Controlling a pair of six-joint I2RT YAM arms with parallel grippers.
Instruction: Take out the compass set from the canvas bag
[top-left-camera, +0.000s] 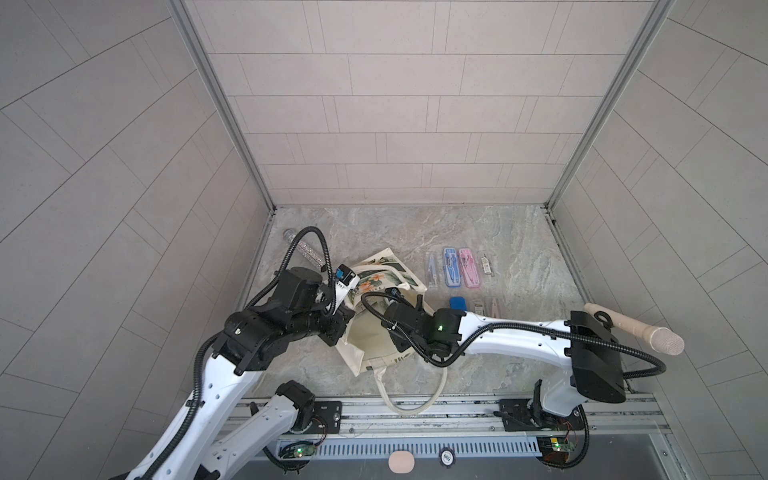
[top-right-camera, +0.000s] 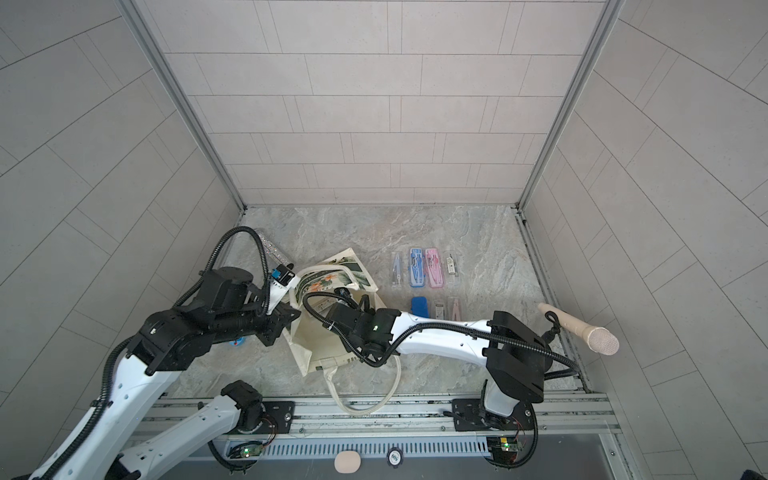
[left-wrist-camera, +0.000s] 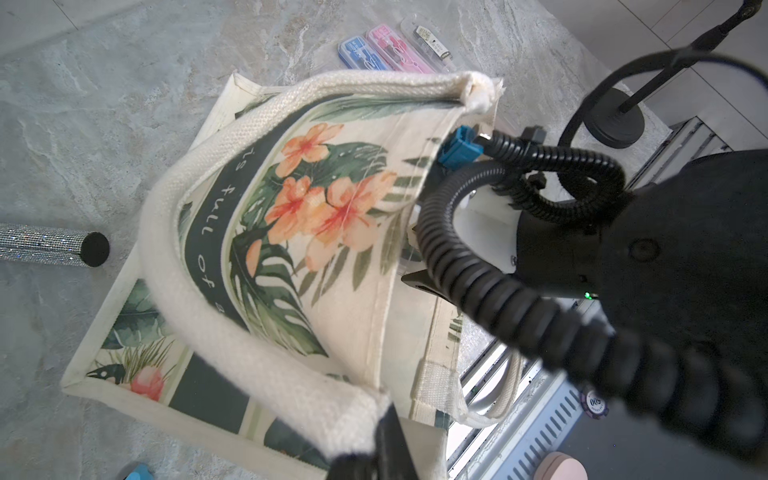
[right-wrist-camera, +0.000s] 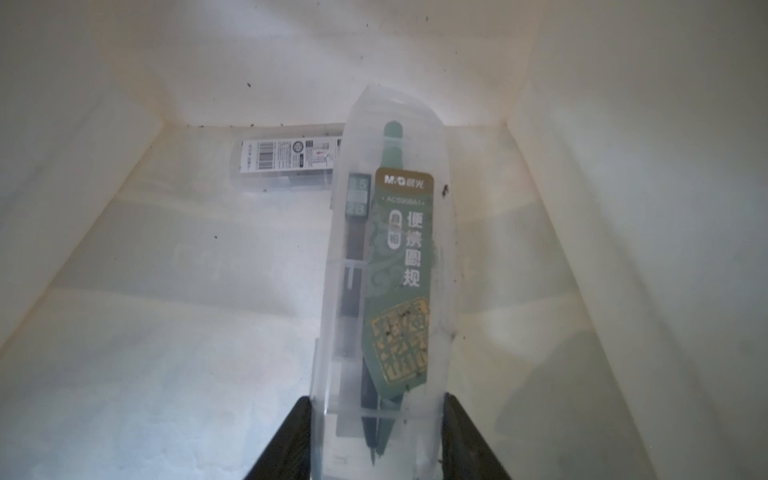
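The canvas bag (left-wrist-camera: 336, 208) is cream with orange flowers and green leaves, its mouth held wide. My left gripper is shut on the bag's upper edge, at the foot of the white handle (left-wrist-camera: 164, 232). Inside the bag, the right wrist view has the compass set (right-wrist-camera: 400, 264), a long clear case with a green-and-gold label. My right gripper has a finger against each side of the case's near end. Its far end stands in front of the bag's end wall. Both overhead views hide the case behind the right arm.
A second small clear case (right-wrist-camera: 292, 156) lies on the bag's floor. Blue (top-left-camera: 452, 268) and pink (top-left-camera: 469, 268) cases lie to the right of the bag among other small items. A glittery tube (left-wrist-camera: 48, 246) is left of it. The back of the table is clear.
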